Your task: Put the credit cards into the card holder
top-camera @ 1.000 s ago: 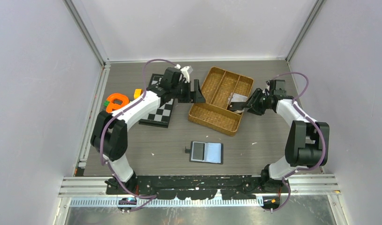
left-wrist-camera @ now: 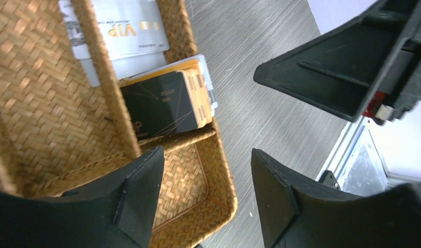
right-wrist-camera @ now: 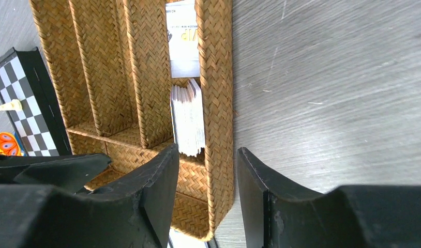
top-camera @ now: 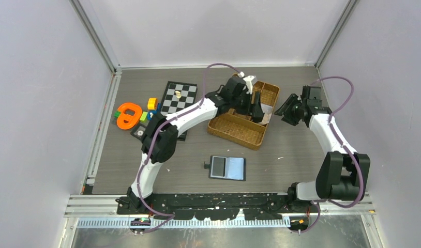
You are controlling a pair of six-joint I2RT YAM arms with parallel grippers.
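The credit cards [left-wrist-camera: 159, 103] lie as a stack, a black one on top, in a narrow compartment of the woven basket [top-camera: 234, 133]. From the right wrist view the stack of cards [right-wrist-camera: 188, 119] shows its white edges. The card holder [top-camera: 227, 168] lies spread flat on the table in front of the basket. Over the basket's right part hangs my left gripper [top-camera: 256, 107], its fingers [left-wrist-camera: 141, 191] apart with nothing between them. My right gripper [top-camera: 286, 110] is beside the basket's right wall, parted and empty.
Silver VIP cards [left-wrist-camera: 131, 31] lie behind the stack in the same compartment. A chessboard [top-camera: 180, 98] and colourful toys [top-camera: 128, 115] are on the left. Bare table surrounds the card holder.
My left arm has swung right, from left of the basket to over the card compartment. The right gripper has drawn back rightwards from the cards.
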